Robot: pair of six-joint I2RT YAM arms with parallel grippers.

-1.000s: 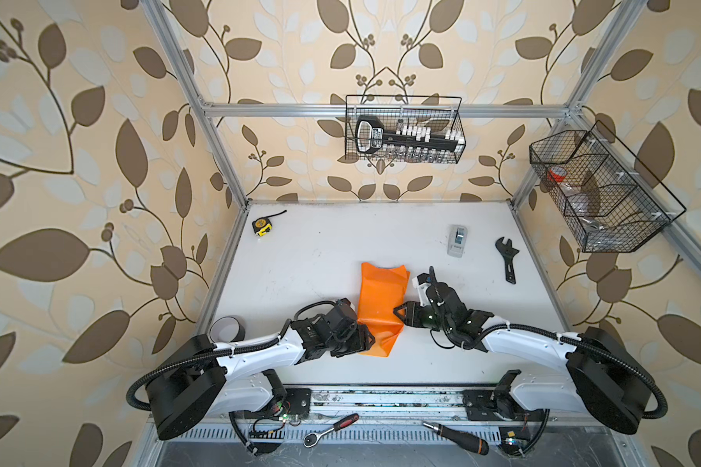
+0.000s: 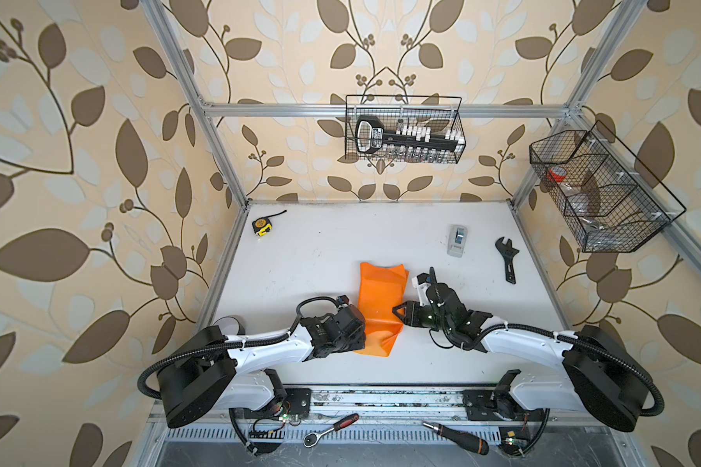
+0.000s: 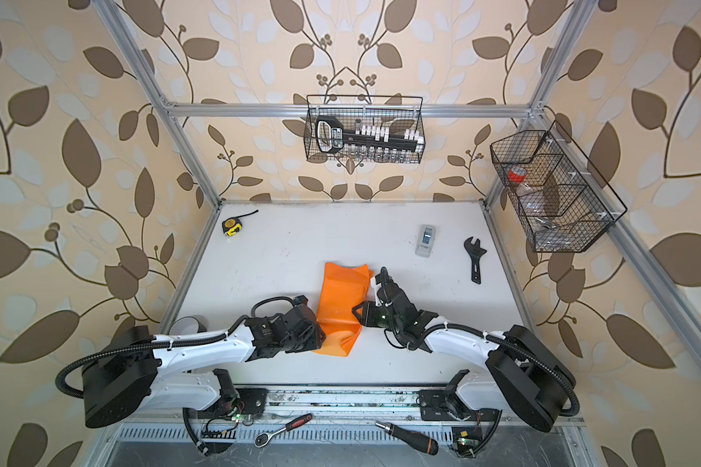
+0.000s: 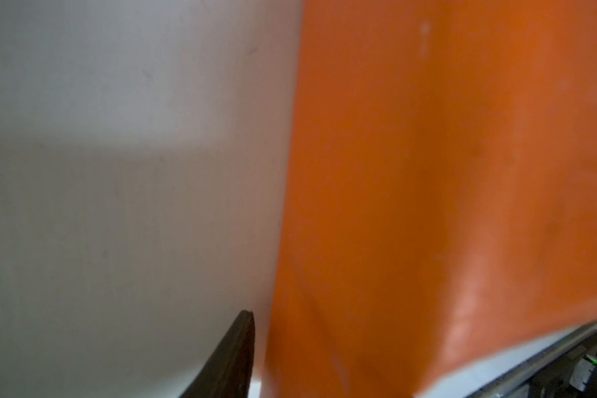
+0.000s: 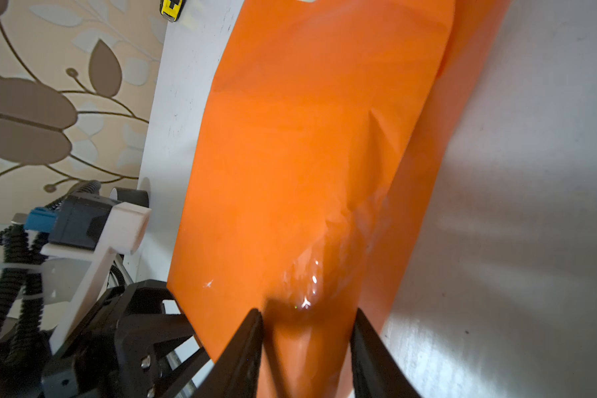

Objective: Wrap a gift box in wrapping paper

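Orange wrapping paper (image 2: pixel 381 288) lies in a long folded shape on the white table, its lower end flaring toward the front. No box shows; the paper could be covering it. At the paper's lower left edge is my left gripper (image 2: pixel 361 339). In the left wrist view one dark finger (image 4: pixel 227 361) stands left of the paper, set apart as in an open finger, and the other finger is hidden. My right gripper is at the paper's right side, part open, its two fingers spread on either side of a creased orange fold. Whether they touch it, I cannot tell.
A tape roll (image 2: pixel 229 324) sits at the left, partly behind my left arm. Farther back lie a tape measure (image 2: pixel 261 225), a grey device (image 2: pixel 457 240) and a wrench (image 2: pixel 508 259). The table behind the paper is otherwise clear.
My left gripper has drawn back slightly leftward from the paper's front flap. The right arm and the main part of the paper look nearly unmoved.
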